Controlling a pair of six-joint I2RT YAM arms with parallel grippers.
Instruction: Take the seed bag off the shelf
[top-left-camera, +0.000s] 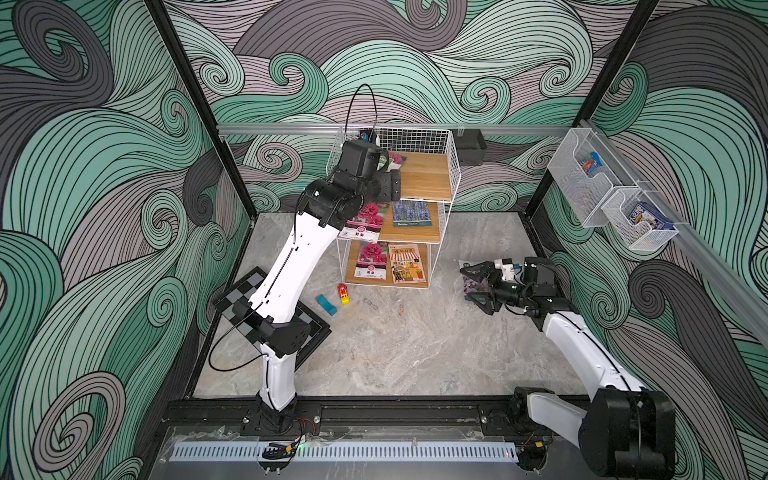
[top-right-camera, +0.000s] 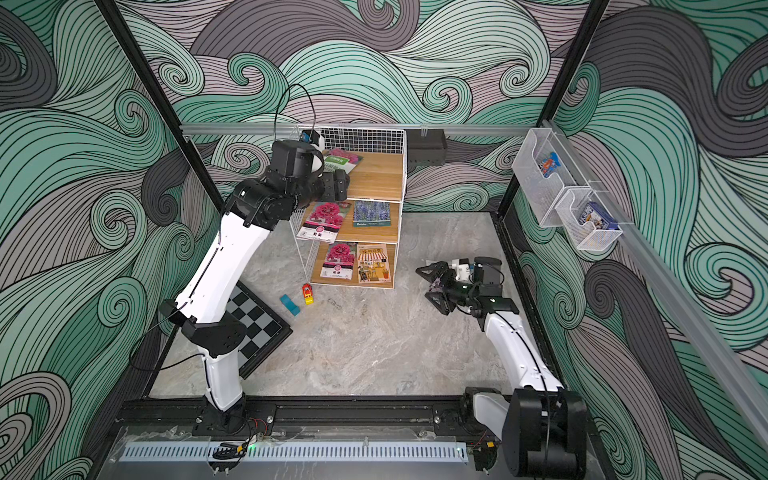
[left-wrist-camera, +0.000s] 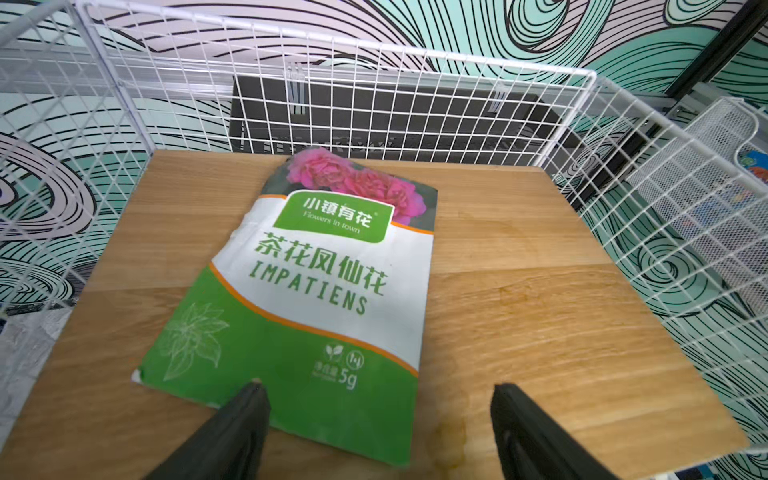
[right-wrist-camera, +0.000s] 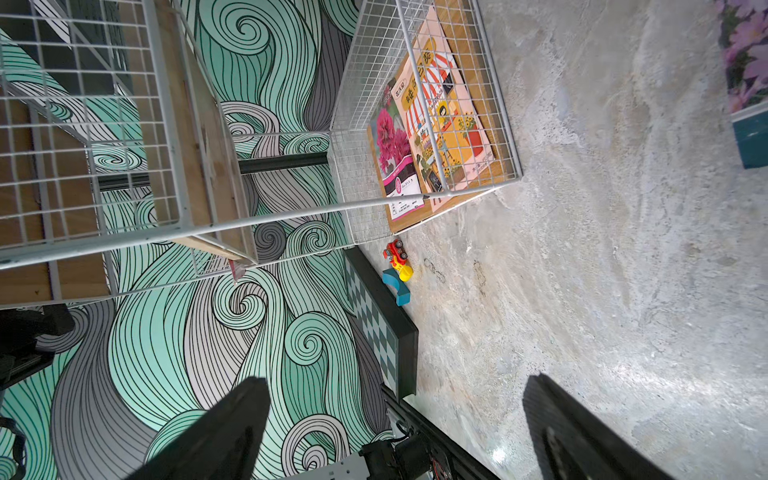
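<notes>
On the top wooden board of the shelf (top-left-camera: 425, 177) lies a green and white seed bag (left-wrist-camera: 320, 288) with pink flowers, flat and slightly skewed. My left gripper is open just in front of the bag's near edge, its two fingers (left-wrist-camera: 228, 436) apart with nothing between them. From above, the left arm hides part of this bag (top-right-camera: 339, 162). Over the floor right of the shelf, my right gripper also stands open and empty.
White wire walls (left-wrist-camera: 352, 96) fence the top board at back and sides; its right half is bare. Lower boards hold more packets, including a pink-flower packet (top-left-camera: 365, 222) and a lavender packet (top-left-camera: 411, 213). A toy car (top-left-camera: 344, 293) and blue block (top-left-camera: 325, 305) lie on the floor.
</notes>
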